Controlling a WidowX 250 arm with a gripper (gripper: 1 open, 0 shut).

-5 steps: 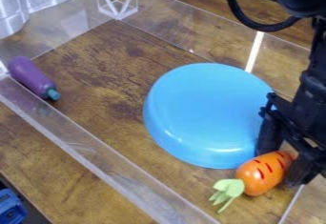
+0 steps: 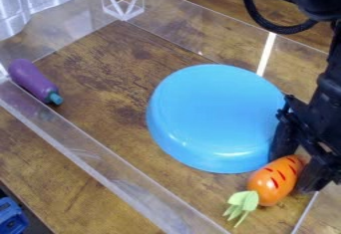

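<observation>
A toy carrot with pale green leaves lies on the wooden floor at the lower right, just beside a blue upturned round dish or lid. My black gripper is down at the carrot's upper right end, against the dish's right side. Its fingers are dark and partly hidden, so I cannot tell whether they are shut on the carrot.
A purple toy eggplant lies at the left by the clear plastic wall. The wooden area left of the dish is clear. A blue object sits outside at the lower left.
The gripper, carrot and blue dish have shifted very slightly; otherwise the scene looks the same.
</observation>
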